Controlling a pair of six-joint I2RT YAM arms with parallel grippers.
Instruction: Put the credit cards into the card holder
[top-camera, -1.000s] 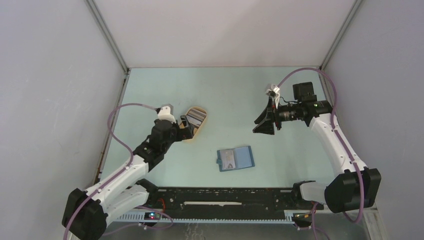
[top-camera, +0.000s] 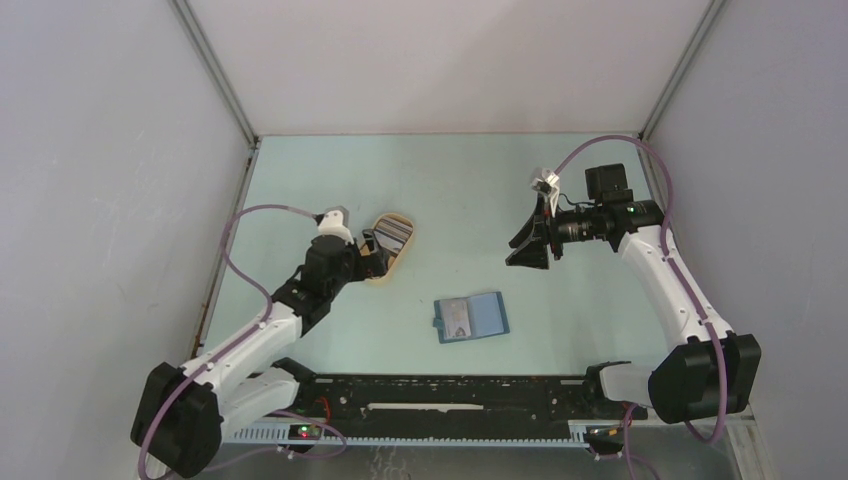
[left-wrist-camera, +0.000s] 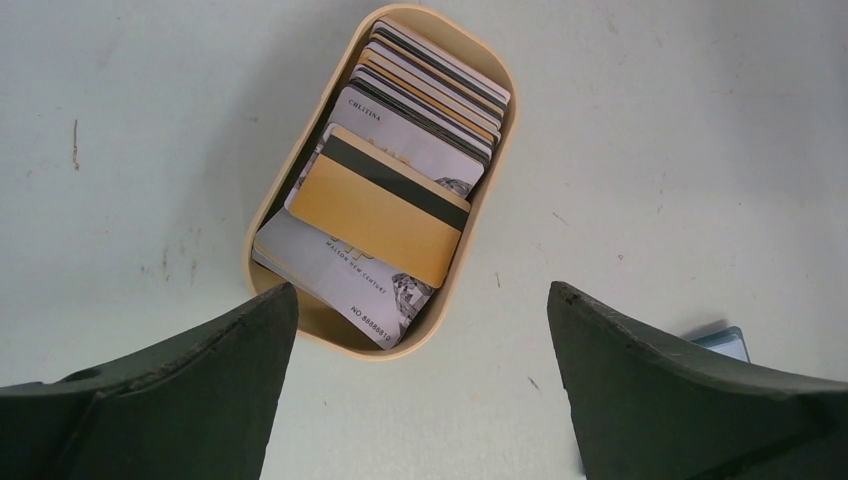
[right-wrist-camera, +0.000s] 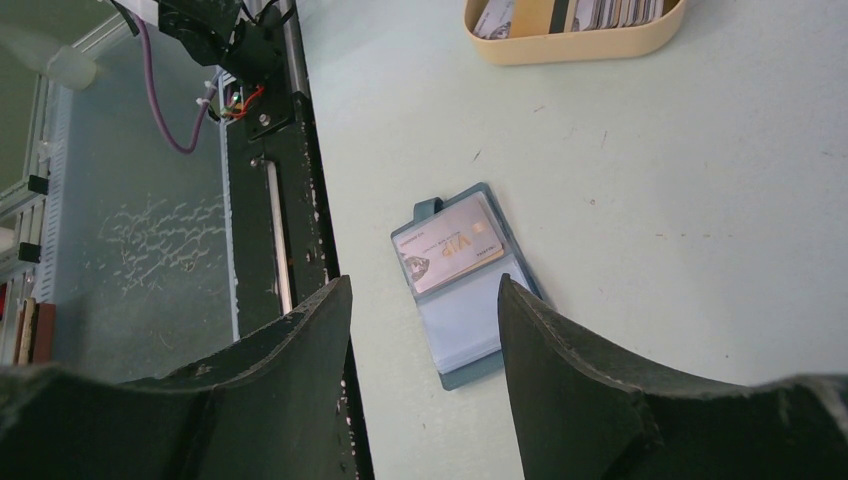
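Observation:
Several credit cards fill an oval tan tray (left-wrist-camera: 471, 228); a gold card (left-wrist-camera: 372, 215) with a black stripe lies slantwise on top, over a white card (left-wrist-camera: 345, 280). My left gripper is open above the tray's near end, nothing between its fingers, and hides part of the tray from above. Spread flat on the table is the blue card holder (top-camera: 489, 314), with a pale card (right-wrist-camera: 452, 243) in its pocket on the tab side. To the right of the holder, my right gripper (top-camera: 529, 251) hangs with a gap between its empty fingers.
The table (top-camera: 460, 180) is bare behind the holder and between the two arms. A dark rail (top-camera: 440, 392) runs along the table's front edge. Purple hoses (top-camera: 664, 190) loop beside both arms.
The left arm's lower links have shifted slightly rightward, while its gripper stays almost in place over the tray. The right arm, tray and holder look unmoved.

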